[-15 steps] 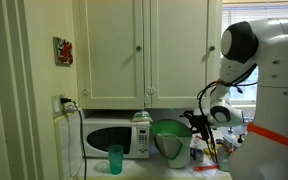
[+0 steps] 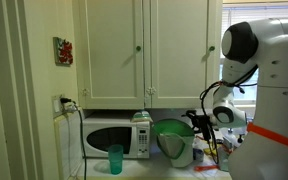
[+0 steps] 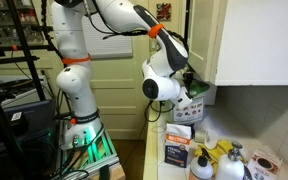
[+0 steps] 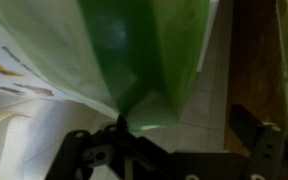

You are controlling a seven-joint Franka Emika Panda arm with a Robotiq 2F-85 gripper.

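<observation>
A white bin with a green lining (image 2: pixel 171 128) stands on the counter, to the right of the microwave. My gripper (image 2: pixel 197 122) is beside its upper right edge in exterior view 1. In exterior view 2 the arm partly covers the printed white bin (image 3: pixel 183 112), and the fingers cannot be made out clearly. The wrist view has the open gripper with its fingers apart, close to the translucent green lining (image 4: pixel 149 60). Nothing appears gripped; whether a finger touches the lining, I cannot tell.
The microwave (image 2: pixel 112 138) and a teal cup (image 2: pixel 115 159) stand left of the bin. A paper bag (image 3: pixel 176 146), a yellow-marked bottle (image 3: pixel 203 164) and a white jug (image 3: pixel 231 166) crowd the counter. Cabinets (image 2: pixel 144 55) hang above.
The wrist end of the arm has shifted very slightly to the right and down beside the bin. The bin, cup and microwave look unmoved.
</observation>
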